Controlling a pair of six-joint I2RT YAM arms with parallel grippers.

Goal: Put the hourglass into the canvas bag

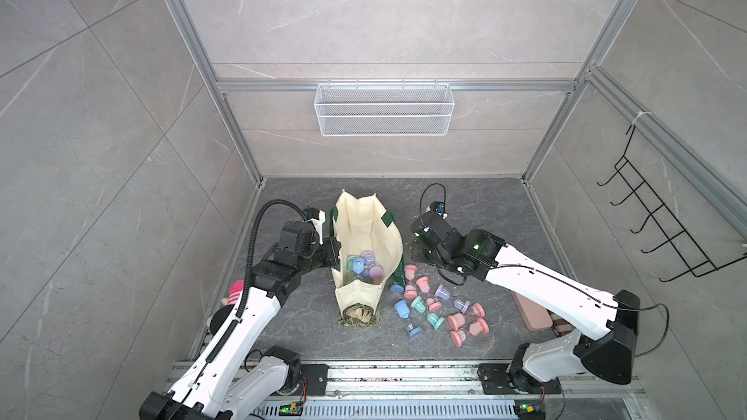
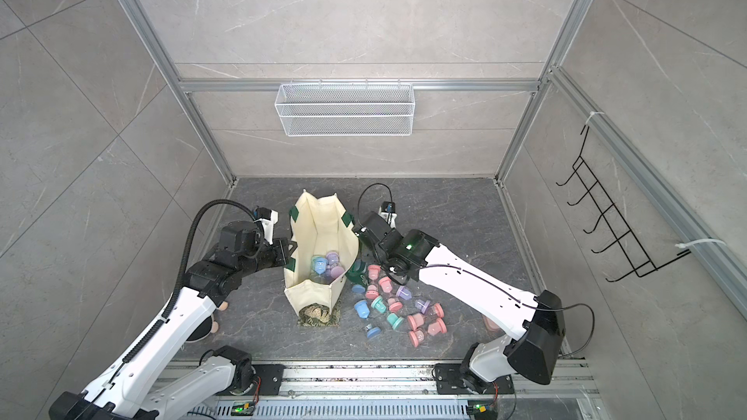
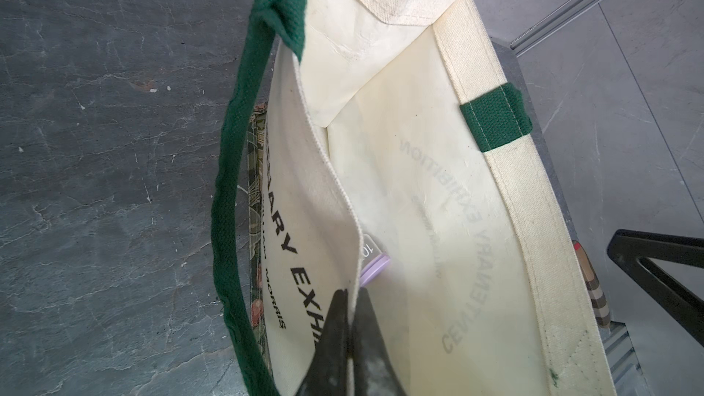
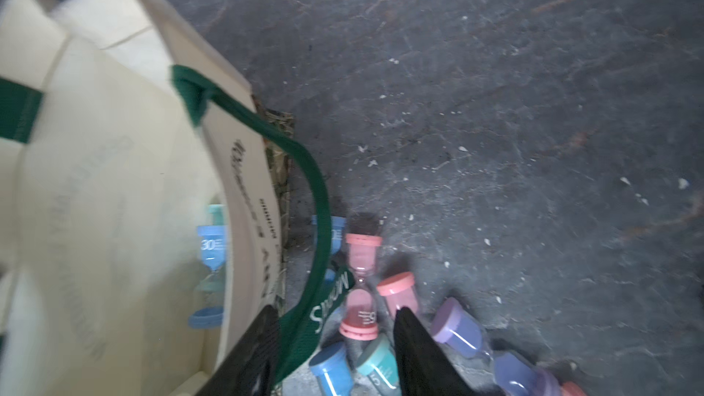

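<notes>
The cream canvas bag [image 1: 362, 221] stands with its mouth wide, several blue and purple hourglasses [image 1: 364, 264] lying inside. My left gripper is shut on the bag's near rim, the cloth edge running between its fingers. To the bag's right, my right gripper is open with its fingers apart and nothing held. Beyond those fingers lie loose hourglasses: a pink one [image 4: 359, 286], a blue one [image 4: 333, 368] and a purple one [image 4: 460, 328]. The bag's green handle [image 4: 316, 183] droops close to the right gripper's left finger.
Several pink, teal, blue and purple hourglasses [image 1: 457, 320] are scattered on the dark floor right of the bag. A white wire basket [image 1: 383, 109] hangs on the back wall, and a black hook rack [image 1: 665, 221] on the right wall. Floor at the back right is free.
</notes>
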